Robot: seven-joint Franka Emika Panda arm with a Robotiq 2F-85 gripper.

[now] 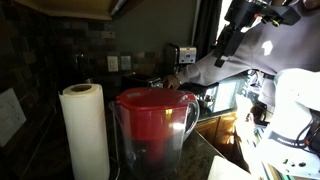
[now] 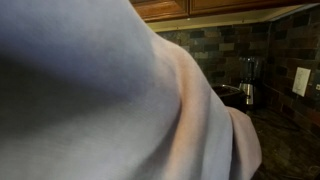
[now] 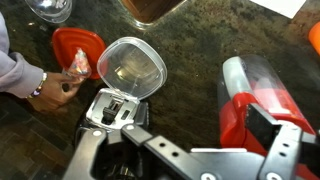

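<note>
My gripper [image 1: 228, 45] hangs high at the right of exterior view 1, apart from the counter objects. In the wrist view, the gripper shows its fingers spread apart along the bottom, and nothing is visible between them. Beneath it, a clear plastic container stands open beside a toaster. A clear pitcher with a red lid [image 1: 157, 98] stands on the counter; its red part [image 3: 268, 98] is at the right of the wrist view. At the left, a person's hand [image 3: 58, 90] is at a red container [image 3: 75, 45].
A paper towel roll [image 1: 86, 130] stands left of the pitcher. The person's grey sleeve [image 1: 215, 70] reaches in from the right, and grey cloth [image 2: 110, 100] blocks most of exterior view 2. Dark bare counter [image 3: 195, 75] lies between the clear container and pitcher.
</note>
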